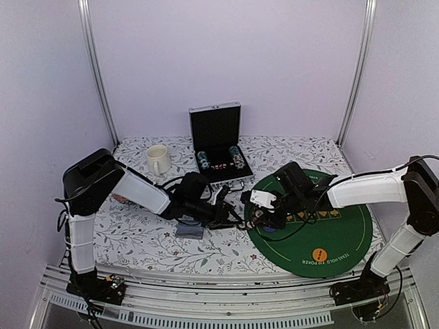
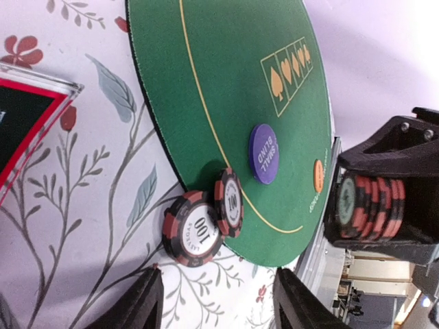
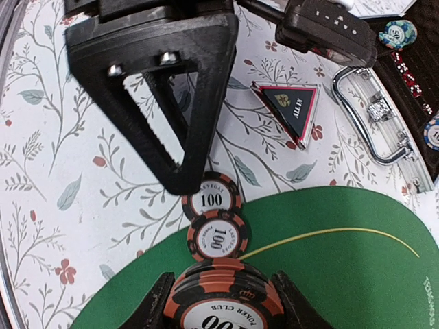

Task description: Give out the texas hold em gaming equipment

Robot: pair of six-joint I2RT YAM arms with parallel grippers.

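Note:
A green round poker mat (image 1: 309,250) lies at the right. Two black-and-red 100 chips (image 2: 195,229) (image 3: 216,233) rest at its edge, overlapping, one partly on the table. My right gripper is shut on a stack of 100 chips, held above the mat. My left gripper is over the table beside the two loose chips, its fingers apart with nothing seen between them. A purple SMALL BLIND disc (image 2: 264,152) lies on the mat.
An open case (image 1: 215,123) with chips and red pieces stands at the back. A white mug (image 1: 158,157) is at back left. A triangular ALL IN marker (image 3: 291,110) lies near the case. The front left table is mostly clear.

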